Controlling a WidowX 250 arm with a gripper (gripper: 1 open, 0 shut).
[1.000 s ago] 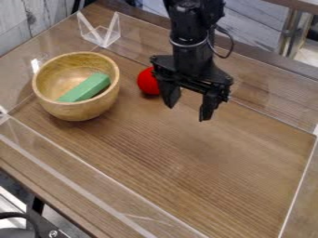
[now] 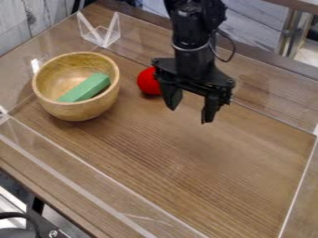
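Observation:
The black robot arm hangs from the top middle with its gripper low over the wooden table, its two dark fingers spread apart and no object visible between them. A red round object lies behind and left of the gripper, partly hidden by the arm. At the left, a tan bowl holds a green oblong object.
The wooden table is clear across its front and right. A clear plastic-looking item lies at the back left. The table's edge shows at the top right and bottom left.

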